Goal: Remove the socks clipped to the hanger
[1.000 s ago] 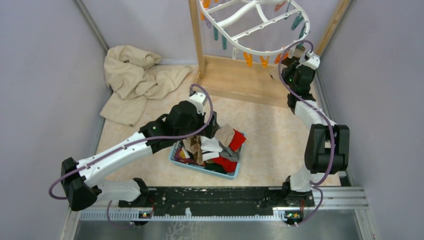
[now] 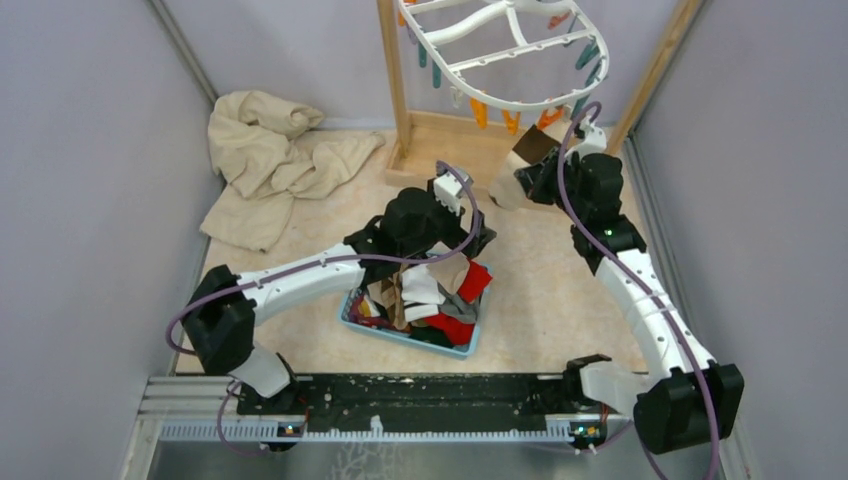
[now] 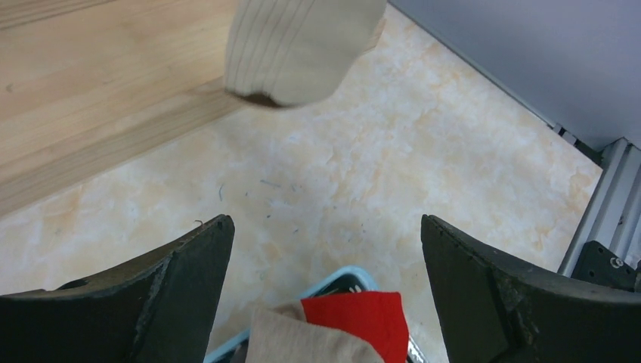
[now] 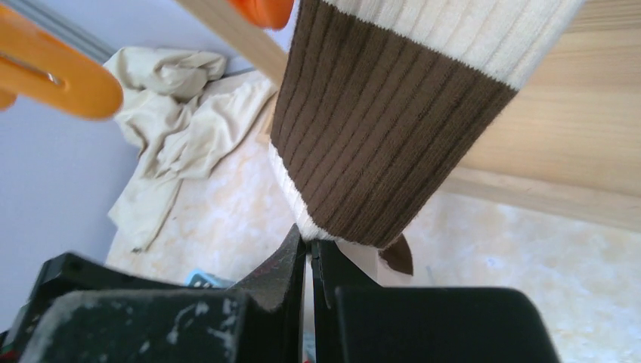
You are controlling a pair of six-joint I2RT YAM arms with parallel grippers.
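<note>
A cream ribbed sock with a brown band fills the upper right wrist view; my right gripper is shut on its pale edge. In the top view this sock hangs from the right gripper just below the white hanger. Whether a clip still holds its upper end is hidden. My left gripper stands open above the back of the basket, its fingers wide apart with nothing between them. The sock's lower end shows ahead of and above them.
The blue basket holds several socks, red, grey, white and tan. Orange clips hang along the hanger's front rim. A wooden frame stands behind, and a beige cloth lies at the back left.
My right gripper has moved left and toward the front with the sock. The left gripper has moved right, still open, toward the sock. The hanger has swung left.
</note>
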